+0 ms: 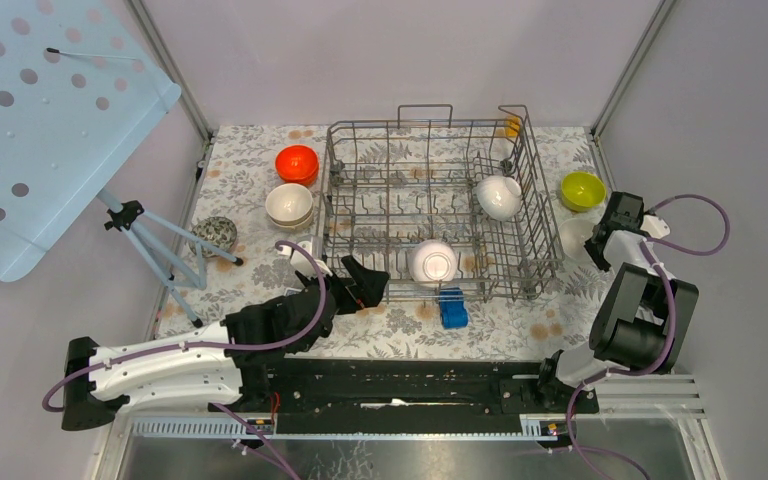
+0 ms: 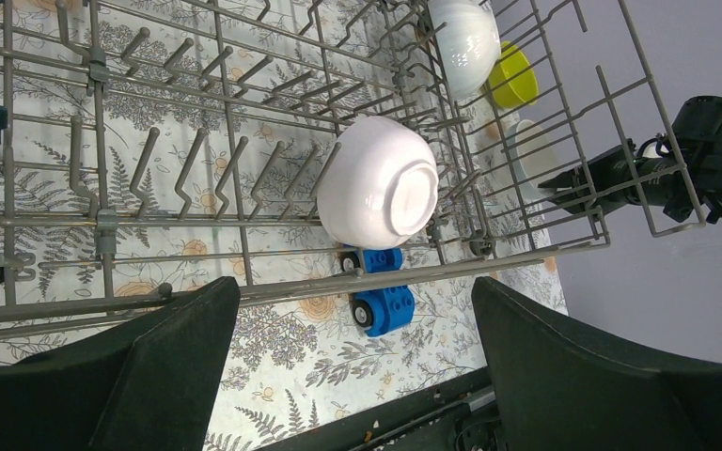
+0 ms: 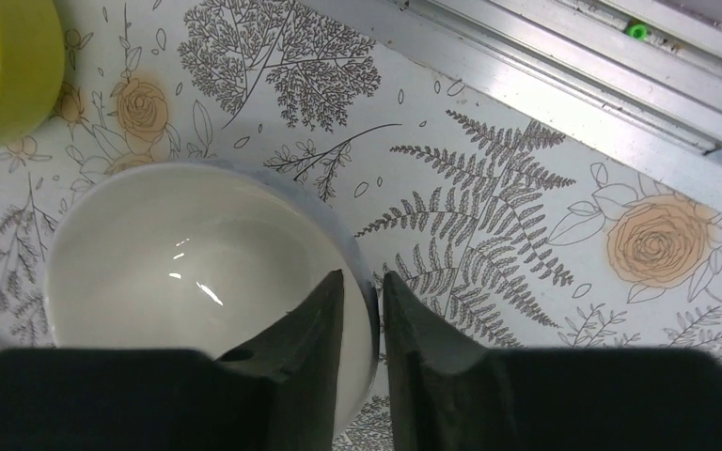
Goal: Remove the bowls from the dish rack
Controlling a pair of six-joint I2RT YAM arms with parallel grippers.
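A white bowl (image 3: pixel 197 254) stands on the floral surface right of the dish rack (image 1: pixel 430 180). My right gripper straddles its rim, one finger inside and the other outside, with a narrow gap showing between the tips. In the rack, a white bowl (image 2: pixel 381 183) leans with its base toward the front. Another white bowl (image 1: pixel 500 197) leans at the rack's right side. My left gripper is open at the rack's front left, nothing between its fingers.
Beyond the right bowl sits a lime-green bowl (image 1: pixel 582 190). To the rack's left are red bowls (image 1: pixel 297 163) and cream bowls (image 1: pixel 290 203). A blue toy piece (image 1: pixel 453 309) lies at the rack's front edge; an orange item (image 1: pixel 512 127) is in its far right corner.
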